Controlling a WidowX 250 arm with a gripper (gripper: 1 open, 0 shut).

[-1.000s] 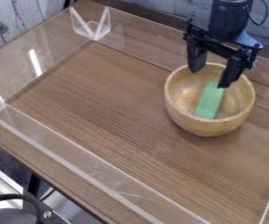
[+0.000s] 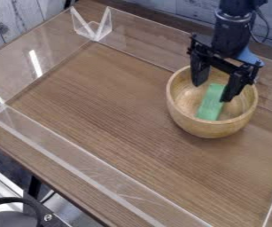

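Observation:
A black robot gripper hangs from the top right over a light wooden bowl, its open fingers spread at the bowl's back rim and upper interior. A green oblong object lies in the bowl, just below the fingers, with nothing seen held between them.
The wooden table is clear across the left and front. A clear plastic container stands at the back left. A dark coiled object sits beyond the table's lower left edge.
The gripper has shifted and turned slightly above the bowl. The bowl and green object look to be in the same place.

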